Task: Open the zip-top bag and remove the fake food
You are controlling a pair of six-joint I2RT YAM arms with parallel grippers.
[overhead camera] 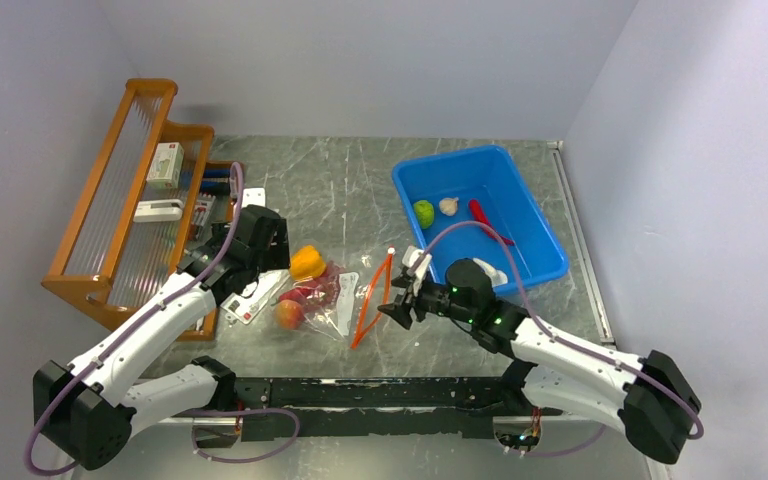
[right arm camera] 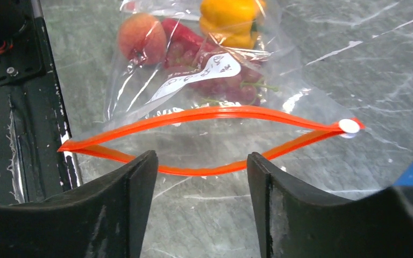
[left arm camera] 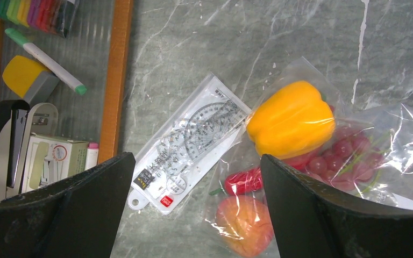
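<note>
The clear zip bag (overhead camera: 338, 325) lies on the grey table with its orange-edged mouth (right arm camera: 204, 112) spread apart, a white slider (right arm camera: 349, 126) at one end. Inside it I see a yellow pepper (left arm camera: 293, 121), grapes (left arm camera: 349, 156), a red pepper (left arm camera: 243, 181) and a peach (left arm camera: 244, 223). At the bag's mouth my right gripper faces the opening, its fingers parted and nothing between them. My left gripper is open over the bag's closed end and a white ruler pouch, holding nothing.
A blue bin (overhead camera: 472, 215) at the right holds a green pepper (overhead camera: 424, 213), garlic (overhead camera: 448, 205), a red chili (overhead camera: 480, 212) and a white item (overhead camera: 490, 271). The wooden organizer (overhead camera: 110, 200) stands left. Bare table lies behind the bag.
</note>
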